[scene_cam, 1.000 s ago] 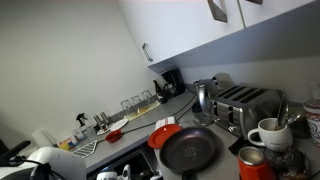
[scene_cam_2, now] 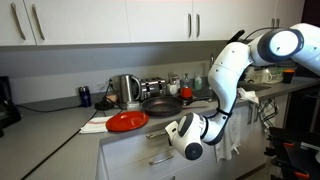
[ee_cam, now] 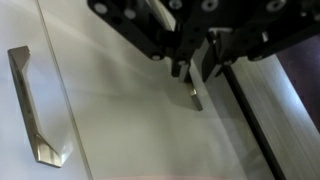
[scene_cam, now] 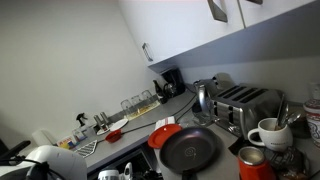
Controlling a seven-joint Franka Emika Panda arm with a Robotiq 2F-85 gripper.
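Observation:
In the wrist view my gripper reaches in from the top, its two dark fingers [ee_cam: 180, 69] parted by a narrow gap. Close by, a metal handle [ee_cam: 194, 97] shows on a pale front, partly hidden by the gripper. Whether the fingers touch that handle is unclear. A second metal handle [ee_cam: 35, 108] stands at the left on another panel, clear of the fingers. Exterior view 2 has the white arm [scene_cam_2: 192, 138] bent low before the drawers, with its gripper end [scene_cam_2: 166, 139] near the front, too small to judge there.
Above the drawers, a black pan [scene_cam_2: 162, 106] and a red plate [scene_cam_2: 127, 122] lie on the counter close to its edge. Behind them are a toaster [scene_cam: 240, 105] and kettle [scene_cam: 207, 97]. A red canister [scene_cam: 254, 164] and white mug [scene_cam: 271, 135] stand near the pan.
The dark end of the arm at the bottom edge of exterior view 1 shifts slightly. The counter items stay put.

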